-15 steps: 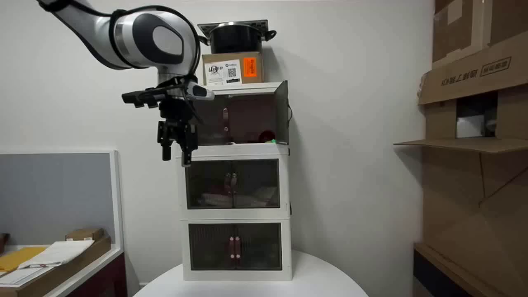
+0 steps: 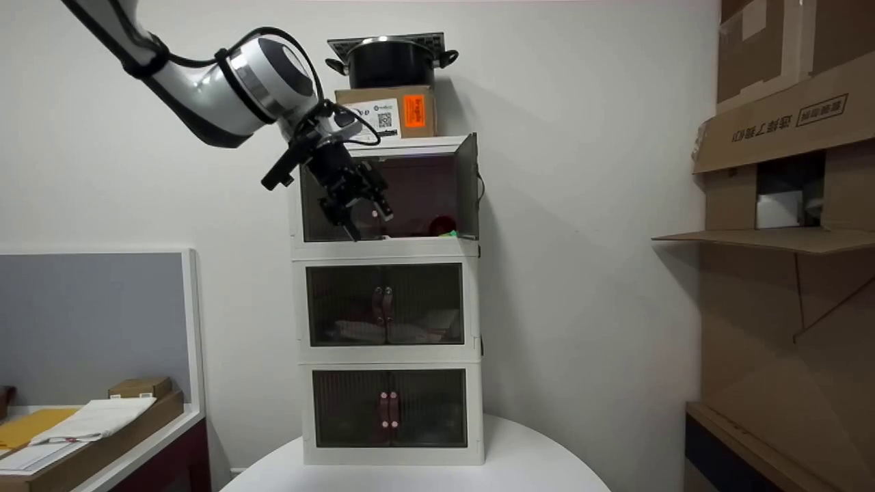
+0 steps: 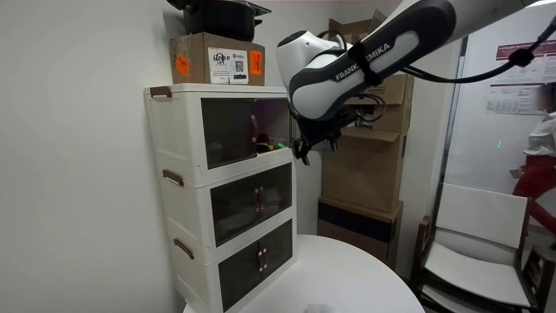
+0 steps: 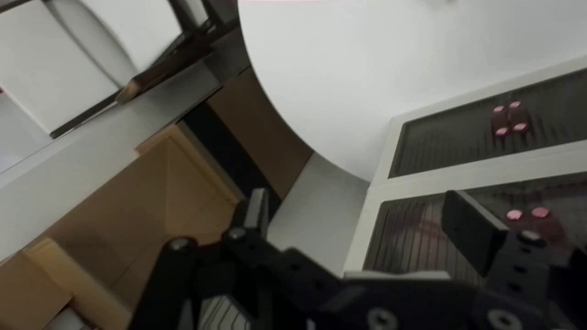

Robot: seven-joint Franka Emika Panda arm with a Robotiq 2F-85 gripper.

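A white cabinet (image 2: 476, 307) of three stacked units stands on a round white table (image 2: 533, 459). Its top unit has the right door (image 2: 467, 188) swung open and the left door (image 3: 227, 133) closed. Inside lie a red item (image 2: 443, 225) and something green (image 3: 282, 146) near the front edge. My gripper (image 2: 370, 223) is open and tilted, in front of the top unit. In the wrist view the gripper has its fingers wide apart and nothing between them. The middle doors (image 2: 385, 303) and bottom doors (image 2: 390, 408) are closed.
A cardboard box (image 3: 190, 57) topped by a black pot (image 2: 389, 64) rests on the cabinet. Large cardboard boxes (image 2: 779, 328) stand at the right, with a chair (image 3: 479, 250) beyond the table. The tabletop before the cabinet is mostly bare.
My gripper has moved right and somewhat up in exterior view 1. It has turned from pointing straight down to a slant. The cabinet doors look the same.
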